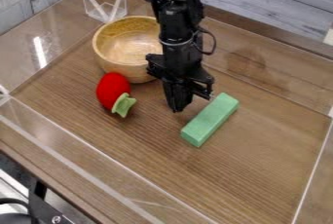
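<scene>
The black robot arm reaches down from the top centre, its gripper (pixel 181 92) low over the wooden table (pixel 235 169), between a red object with a green top (pixel 115 93) and a green block (pixel 209 119). The gripper looks shut, with nothing visible between its fingers. A tan bowl (pixel 115 45) sits behind it to the left, partly hidden by the arm.
A clear plastic piece (pixel 101 6) stands at the back left, above the bowl. The table's front and right are clear. A white slatted surface lies beyond the back edge.
</scene>
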